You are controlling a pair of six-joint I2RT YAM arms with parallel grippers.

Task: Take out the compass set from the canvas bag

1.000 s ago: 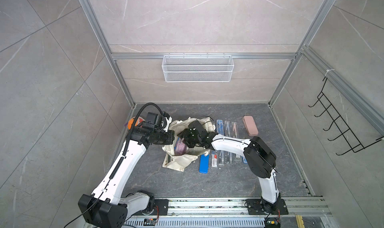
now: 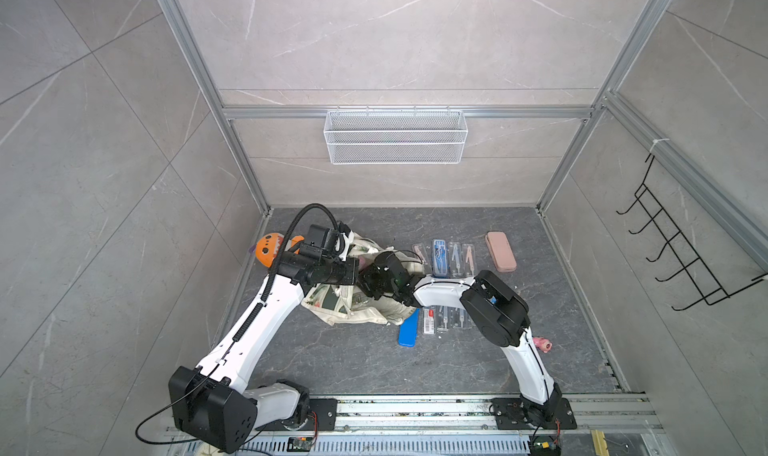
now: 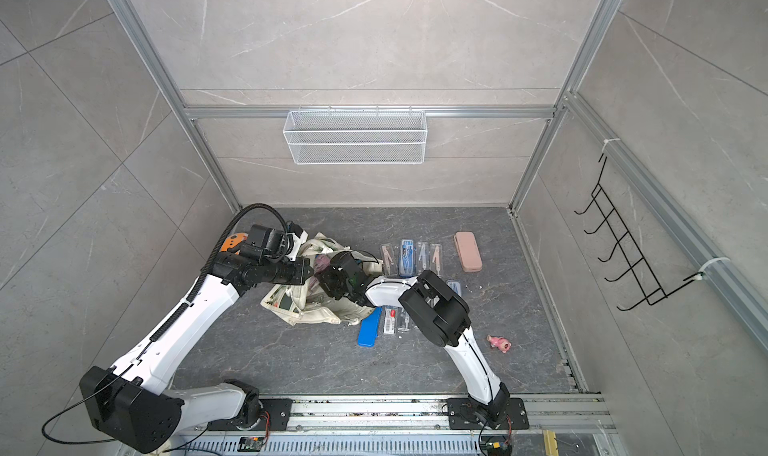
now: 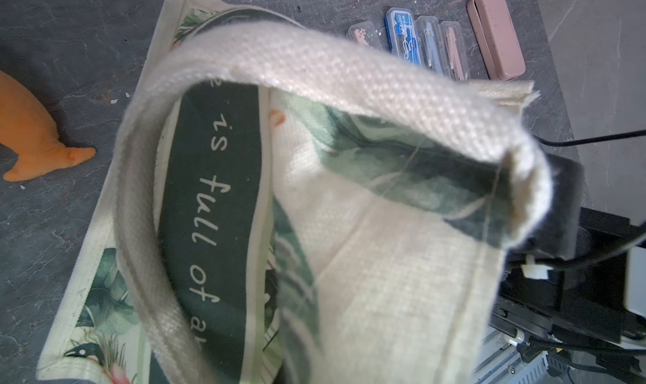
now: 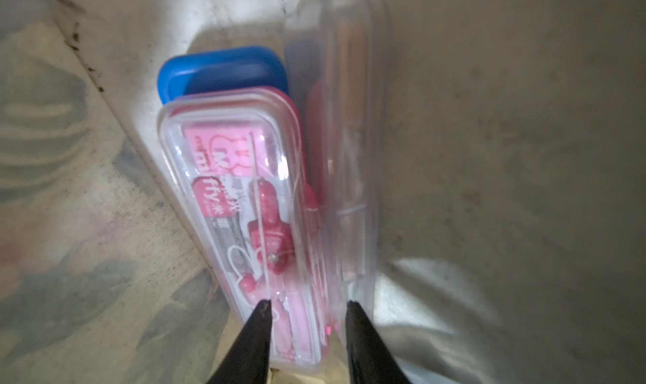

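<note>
The cream canvas bag (image 2: 376,312) lies on the table, its printed side and handle filling the left wrist view. My left gripper (image 2: 350,270) is at the bag's left part; its fingertips are hidden in the left wrist view. My right gripper is inside the bag, part open, fingertips over a pink Miffy compass set (image 5: 242,188) in a clear case, nothing seen gripped. Beside that lies another clear case (image 5: 350,162), with a blue case (image 5: 215,67) underneath.
An orange plush toy (image 2: 270,248) is left of the bag. Clear cases (image 2: 454,257), a blue case (image 2: 407,332) and a pink case (image 2: 500,251) lie around it on the right. A small pink figure (image 3: 498,343) is at the front right.
My right gripper has moved left and down within the bag. My left arm has shifted, and the bag's left side has spread toward the left.
</note>
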